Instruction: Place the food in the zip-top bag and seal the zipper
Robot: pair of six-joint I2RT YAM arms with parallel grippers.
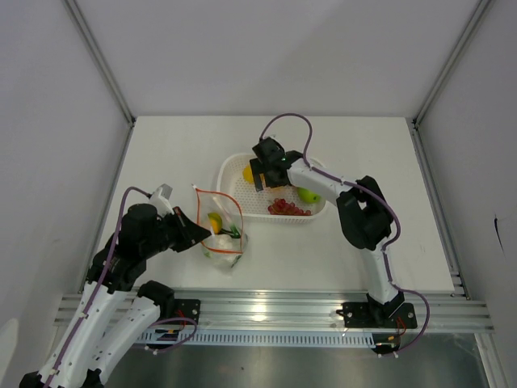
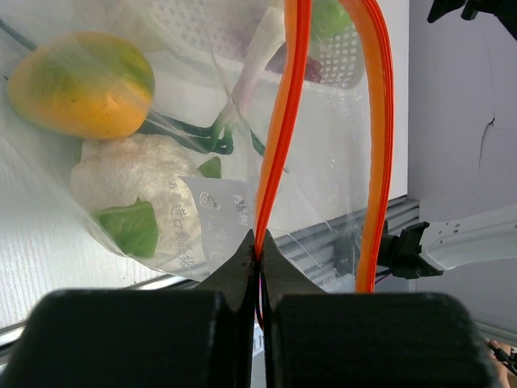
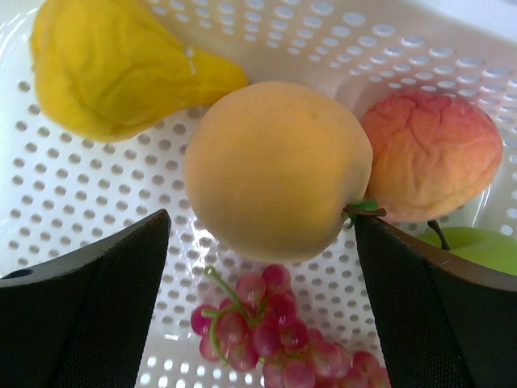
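The zip top bag (image 1: 222, 242) stands open at the table's front left, holding a mango (image 2: 81, 85), cauliflower (image 2: 137, 186) and greens. My left gripper (image 1: 201, 234) is shut on the bag's orange zipper rim (image 2: 275, 145). My right gripper (image 1: 265, 179) is open over the white basket (image 1: 234, 202); in the right wrist view a round orange fruit (image 3: 275, 170) lies between its fingers, with a yellow pear (image 3: 121, 73), peach (image 3: 428, 153), green fruit (image 3: 472, 241) and red grapes (image 3: 266, 331) around it.
Bare table (image 1: 363, 137) surrounds the basket at the back and right. Grey walls close in the sides and back, and a metal rail runs along the front edge.
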